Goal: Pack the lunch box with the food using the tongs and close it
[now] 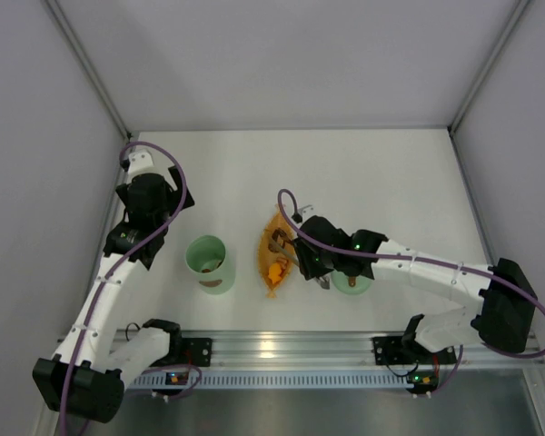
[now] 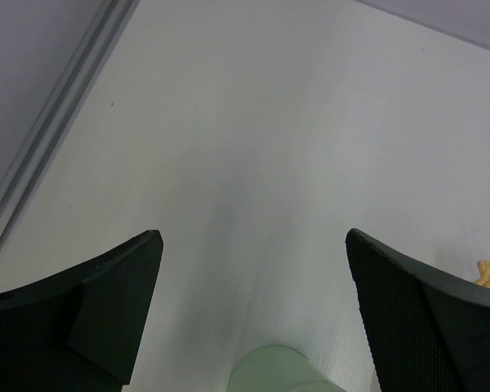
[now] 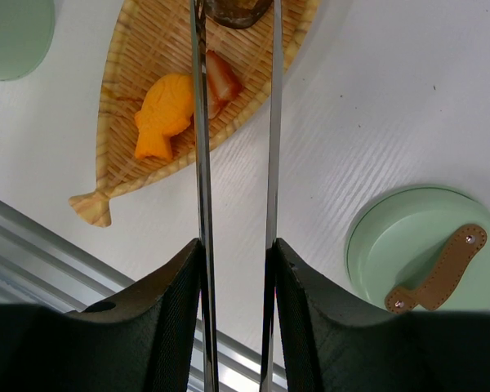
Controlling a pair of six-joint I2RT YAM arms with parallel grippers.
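Note:
A woven basket [image 3: 135, 131] holds an orange fish-shaped piece [image 3: 165, 114], a reddish piece [image 3: 222, 82] and a dark brown item [image 3: 235, 10]. My right gripper [image 1: 282, 245] reaches into the basket; its long metal tips run past the top edge of the right wrist view, at the dark item, so whether they hold it is hidden. My left gripper [image 1: 159, 182] hangs at the upper left over bare table, open with nothing between its fingers. A green cup [image 1: 206, 256] stands left of the basket.
A green round lid [image 3: 376, 245] with a brown leather strap [image 3: 441, 273] lies right of the basket, partly under the right arm. The back of the table [image 1: 300, 163] is clear. A metal rail runs along the front edge.

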